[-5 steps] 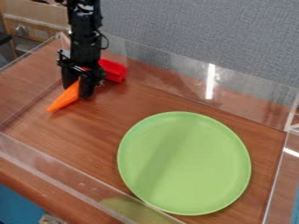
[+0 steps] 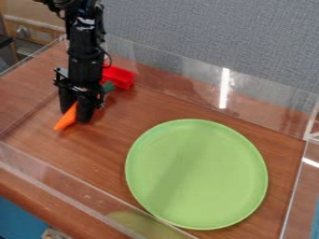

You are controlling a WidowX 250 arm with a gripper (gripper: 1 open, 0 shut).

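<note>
My black gripper (image 2: 81, 101) is low over the wooden table at the left, shut on an orange toy carrot (image 2: 66, 119). The carrot's tip points down toward the front left, and its upper part is hidden by the gripper. A bit of green shows just right of the gripper. A red object (image 2: 118, 77) lies behind it. A large green plate (image 2: 196, 173) lies on the right half of the table.
Clear low walls (image 2: 256, 98) surround the tabletop (image 2: 125, 121), with a grey textured panel (image 2: 225, 37) behind. The table's middle, between the gripper and the plate, is clear.
The gripper has shifted slightly down and toward the front since about a second ago. The carrot's position and angle have changed a little with it.
</note>
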